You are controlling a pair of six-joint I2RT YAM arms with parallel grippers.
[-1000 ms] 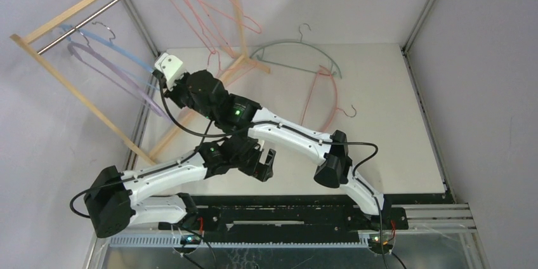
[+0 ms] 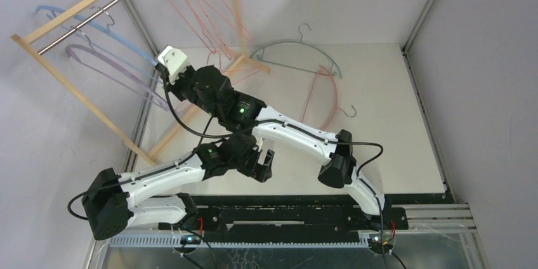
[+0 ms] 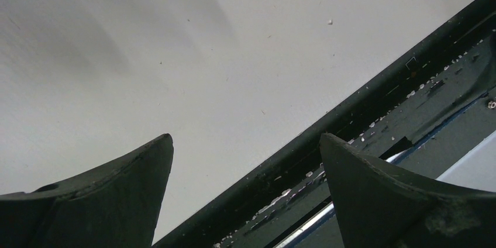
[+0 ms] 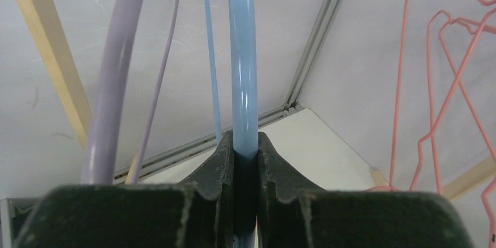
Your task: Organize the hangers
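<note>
My right gripper is shut on a blue hanger [image 4: 244, 55] that hangs from the rack's metal rail [image 2: 104, 7]. A lavender hanger [image 4: 114, 96] hangs just beside it, and pink wire hangers [image 2: 203, 15] hang farther along the rail. My left gripper [image 2: 262, 164] stands open and empty, low over the white board. A green hanger [image 2: 298, 43] and a pink hanger [image 2: 333, 98] lie on the board at the back right.
The wooden rack frame [image 2: 76, 94] fills the upper left. The board's right part [image 2: 400, 142] is otherwise clear. A dark front edge [image 3: 380, 90] runs below the left gripper.
The blue hanger's free end has swung left and back, away from the lavender hanger's hook. The right gripper has moved only slightly. The left arm is nearly still.
</note>
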